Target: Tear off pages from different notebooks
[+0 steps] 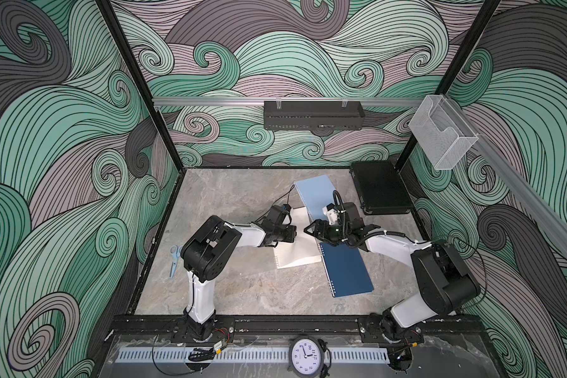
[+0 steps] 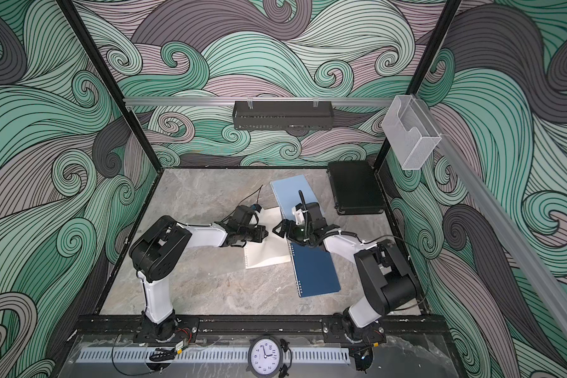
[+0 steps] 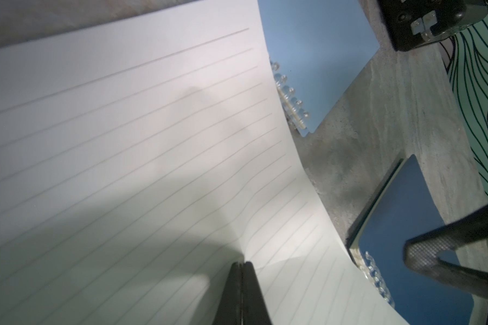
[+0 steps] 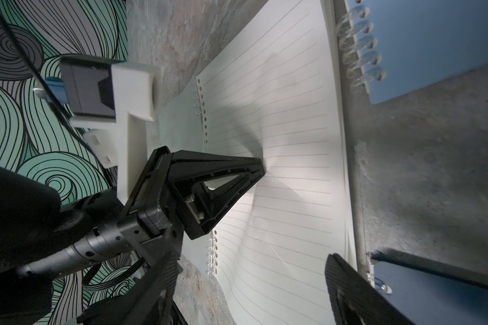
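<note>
An open notebook [image 1: 291,254] with white lined pages lies mid-table, its ring holes along the left edge in the right wrist view. My left gripper is shut, its tips on the middle of the page [image 3: 162,162]. The paper creases and bulges around those tips; I cannot tell whether a fold is pinched between them. Over the notebook's right edge is my right gripper, its fingers [image 4: 339,276] apart with only the page in view below the gap. A light blue notebook [image 1: 312,187] and a dark blue notebook [image 1: 348,272] lie closed to the right.
Light blue scissors [image 1: 174,260] lie at the table's left edge. A black case [image 1: 380,187] stands at the back right. A white mesh basket [image 1: 443,132] hangs at upper right. The left and front left of the table is clear except for the scissors.
</note>
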